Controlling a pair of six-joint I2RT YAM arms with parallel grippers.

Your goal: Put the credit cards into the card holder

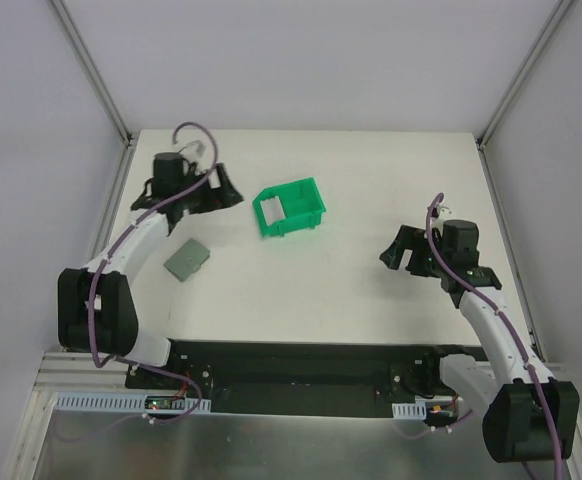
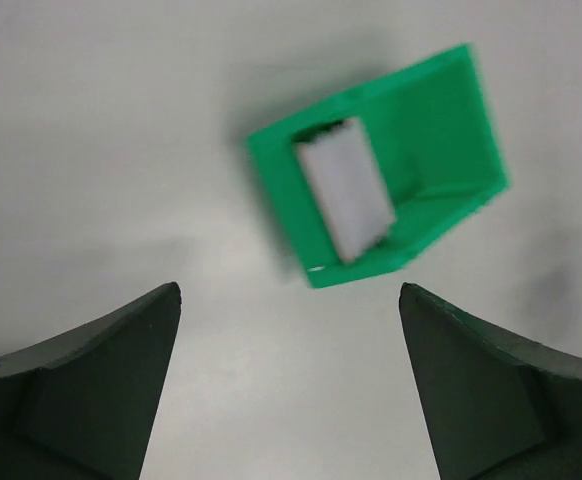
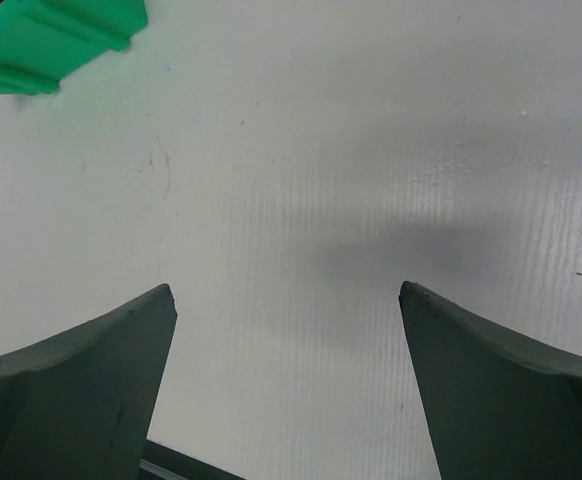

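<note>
The green card holder [image 1: 301, 208] sits on the white table, a little above the middle in the top view. White cards [image 2: 349, 187] stand inside its left compartment; how many I cannot tell. The larger compartment beside them looks empty. A flat grey-green wallet or card case [image 1: 187, 259] lies on the table at the left, apart from the holder. Left of the holder, my left gripper [image 1: 228, 191] hangs above the table with its fingers apart and nothing between them. Open and empty, my right gripper [image 1: 401, 254] is over the right part of the table.
Bare white table [image 1: 341, 295] stretches between the two arms and along the front. Grey walls [image 1: 301, 65] close in the back and sides, and a dark strip [image 1: 281, 375] runs along the front edge.
</note>
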